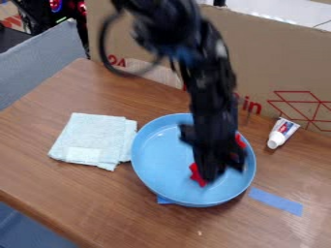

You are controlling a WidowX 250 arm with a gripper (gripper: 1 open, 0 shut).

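Note:
My gripper point(218, 157) is low over the blue plate point(162, 165), blurred, and covers much of a red object point(196, 176) lying on the plate. Only small red parts show below and to the right of it. Whether the fingers are open or shut cannot be made out.
A folded pale blue cloth point(91, 139) lies left of the plate. A toothpaste tube point(282, 133) lies to the right. A cardboard box point(278, 68) stands behind, and blue tape point(272, 201) is on the wooden table point(77, 194). The table's left part is mostly clear.

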